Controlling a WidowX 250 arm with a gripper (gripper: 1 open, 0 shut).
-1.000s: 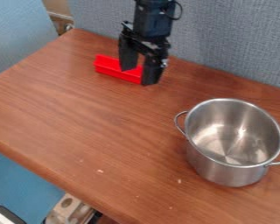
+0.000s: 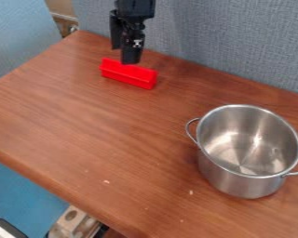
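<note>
A red block (image 2: 129, 74) lies on the wooden table (image 2: 89, 130) toward the back left. Just above and behind it is my black gripper (image 2: 129, 56), hanging from the top of the view with its fingers pointing down and open. Whether the fingers touch the block cannot be told from this angle.
A large steel pot (image 2: 248, 149) with two handles stands at the right side of the table. A grey padded wall runs along the back, and a blue panel is at the left. The left and middle of the table are otherwise bare.
My gripper has moved back and to the left, from in front of the block's right end to above its middle. The block and pot have stayed in place.
</note>
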